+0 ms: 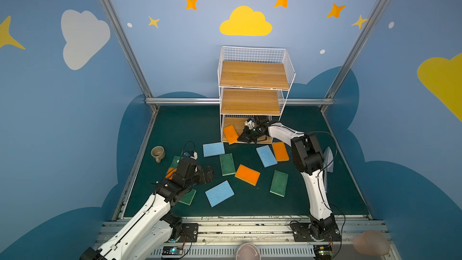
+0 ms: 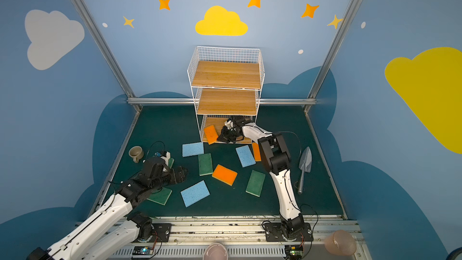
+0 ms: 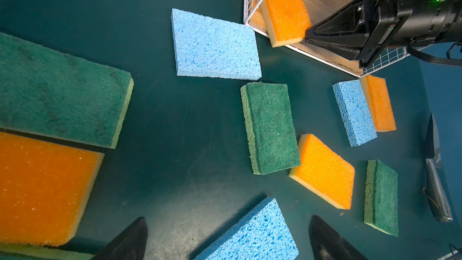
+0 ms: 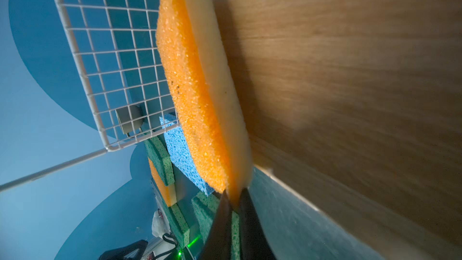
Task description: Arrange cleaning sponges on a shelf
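Note:
An orange sponge (image 1: 230, 133) (image 3: 286, 7) (image 4: 190, 86) lies tilted on the bottom wooden shelf (image 4: 346, 67) of the wire rack, against its left side at the front edge. My right gripper (image 1: 242, 137) is shut, its tips touching that sponge's front end. My left gripper (image 1: 208, 173) is open over the loose sponges at front left, with a blue sponge (image 3: 250, 236) below between its fingers. Other green, blue and orange sponges (image 1: 247, 174) lie on the floor in front of the rack. The middle shelf (image 1: 249, 100) and top shelf (image 1: 252, 73) are empty.
A mug (image 1: 157, 152) stands at the left, and a trowel (image 2: 304, 163) lies by the right wall. The rack's wire side (image 4: 120, 53) borders the orange sponge. The floor is open at the back, either side of the rack.

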